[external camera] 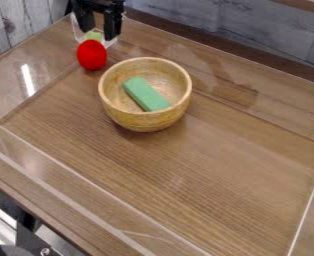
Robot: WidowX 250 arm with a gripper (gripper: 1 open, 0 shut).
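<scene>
My gripper [90, 20] is at the top left of the camera view, dark and open, over a small pale item with green on it [96, 38]. A red round object [92, 57] sits just below that item. A tan bowl [173, 85] in the middle holds a green block [145, 94]. Whether the gripper touches the pale item is too small to tell.
The wooden table [213, 190] is clear across the right and lower parts. Dark cables lie along the bottom left edge, and the table's left edge shows at the upper left.
</scene>
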